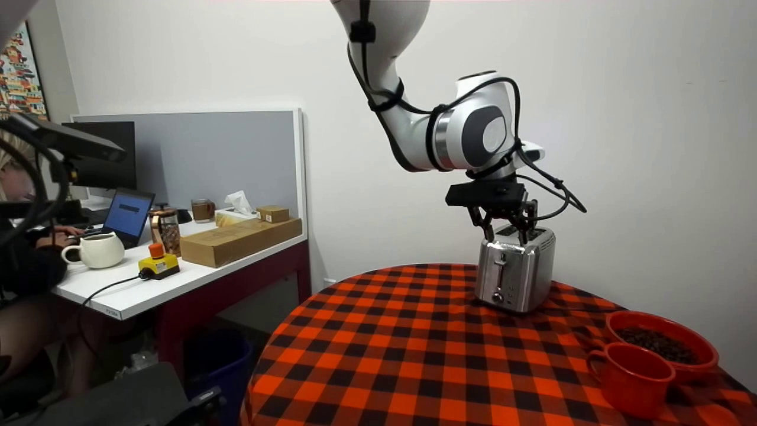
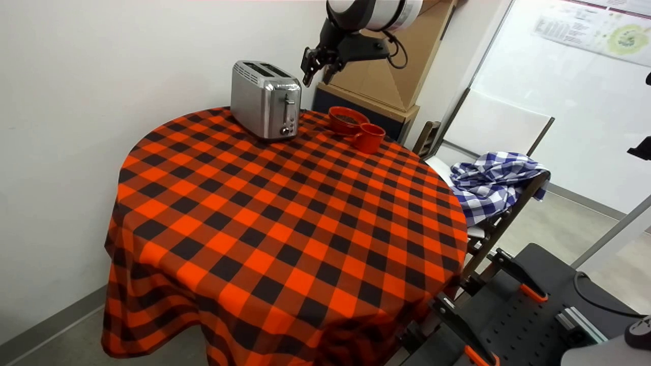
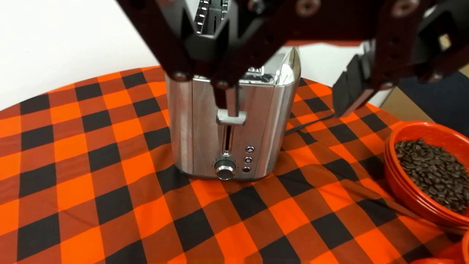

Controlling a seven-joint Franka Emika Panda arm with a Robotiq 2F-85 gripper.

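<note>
A silver two-slot toaster stands upright on the table. Its lever sits high in its track, above a round knob and small buttons. My gripper is by the toaster's upper front; exterior view 2 places the gripper just off that front, apart from the body. The fingers are partly open with a clear gap between the fingers. In the wrist view, one finger overlaps the lever's top, and I cannot tell whether they touch. The other finger is off to the right with nothing against it.
To the right are a red bowl of dark beans and a red mug. A wall closes off the back behind the toaster. The checked tablecloth is bare across the middle and front. A cord trails from the toaster.
</note>
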